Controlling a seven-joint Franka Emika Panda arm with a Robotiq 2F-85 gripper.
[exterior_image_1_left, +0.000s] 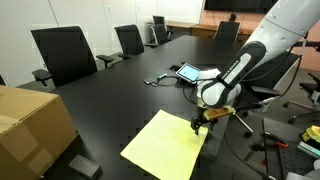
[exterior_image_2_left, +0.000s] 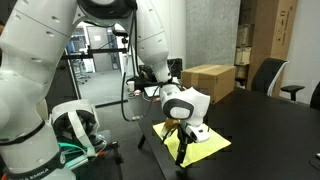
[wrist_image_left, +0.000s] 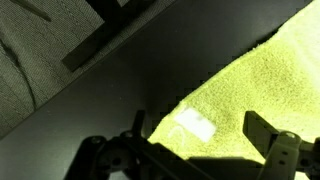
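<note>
A yellow cloth lies spread flat on the dark table. My gripper is low over its far right corner in exterior view 1. In the wrist view the cloth fills the right side, and a small white label shows close to its corner. The gripper stands open there, its two dark fingers wide apart with the labelled corner between them. Nothing is gripped. From exterior view 2 the gripper hangs at the cloth's near edge; whether the fingertips touch the cloth I cannot tell.
A large cardboard box stands at the table's left end, with a small dark object beside it. A tablet-like device lies farther back. Office chairs surround the table. Bare tabletop extends beyond the cloth.
</note>
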